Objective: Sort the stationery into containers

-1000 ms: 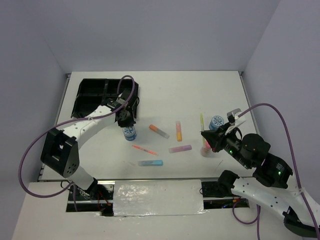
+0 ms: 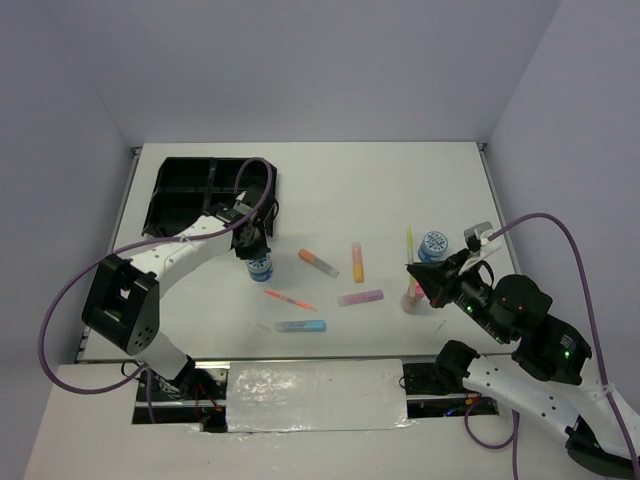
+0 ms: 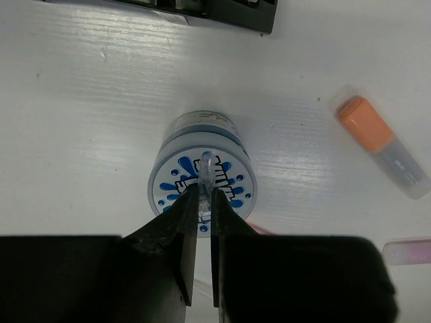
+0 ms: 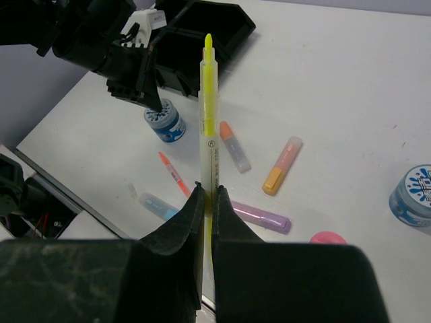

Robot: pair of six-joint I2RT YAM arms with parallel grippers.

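Observation:
My left gripper is shut on a thin clear piece [image 3: 207,168], seen over the lid of a blue-and-white jar [image 3: 176,185]; whether it touches the lid I cannot tell. A slim yellow pen [image 4: 209,114] stands upright in my right gripper, which is shut on it, above the table's right side. Loose on the table lie an orange marker [image 2: 318,263], a yellow-orange one [image 2: 357,262], a purple one [image 2: 360,298], a blue one [image 2: 301,326] and a thin orange-red pen [image 2: 290,299]. The black divided container [image 2: 180,172] sits at the back left.
Another blue-and-white jar [image 2: 433,245] stands near the right gripper. Something with a pink top [image 4: 328,237] is partly hidden in front of that gripper. Clear table extends across the back middle.
The left gripper has moved only a little. The loose markers lie where they were.

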